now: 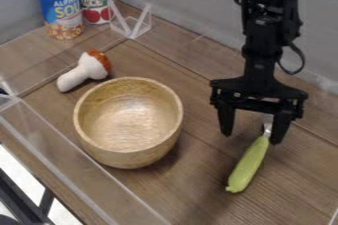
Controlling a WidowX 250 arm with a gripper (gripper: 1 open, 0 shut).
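My black gripper hangs at the right of the view, its two fingers spread open with nothing seen held between them, above the upper end of a light green elongated vegetable that lies on the wooden table. The pale tip of the vegetable shows just under the right finger; whether they touch I cannot tell. A tan wooden bowl stands to the left of the gripper.
A white toy with an orange cap lies at the upper left. Two cans, an Alpha soup can and a red can, stand at the back left corner. The table's middle back is clear.
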